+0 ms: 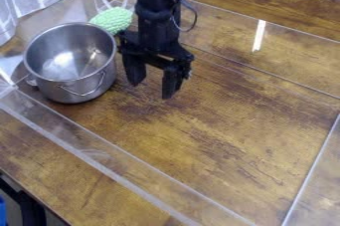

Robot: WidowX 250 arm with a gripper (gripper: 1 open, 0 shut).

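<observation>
My black gripper hangs over the wooden table at the upper middle, fingers pointing down and apart with nothing visible between them. Just left of it is a steel pot, upright on the table. A pale green object lies behind the gripper, partly hidden by the arm.
The wooden table is clear to the right and in front. Transparent strips or panels run along its left and right sides. A pale cloth or curtain is at the upper left.
</observation>
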